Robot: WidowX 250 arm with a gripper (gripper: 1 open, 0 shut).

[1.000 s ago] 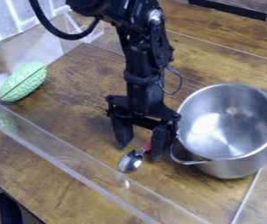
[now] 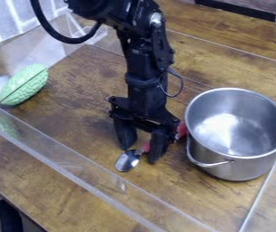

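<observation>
My black gripper (image 2: 144,136) is low over the wooden table (image 2: 68,127), just left of a large steel pot (image 2: 237,127). A spoon (image 2: 128,161) with a metal end lies beneath it, and something red shows behind the fingers at the pot's left side. Whether the fingers grip the spoon is hidden by the gripper's own body.
A green oval object (image 2: 24,84) lies at the left beside clear plastic. The table is bare just to the left of the gripper and at the back right. Transparent strips run along the front left and right.
Since a second ago the gripper has shifted slightly left, and the spoon has moved left and up in the view. The pot appears slightly shifted too.
</observation>
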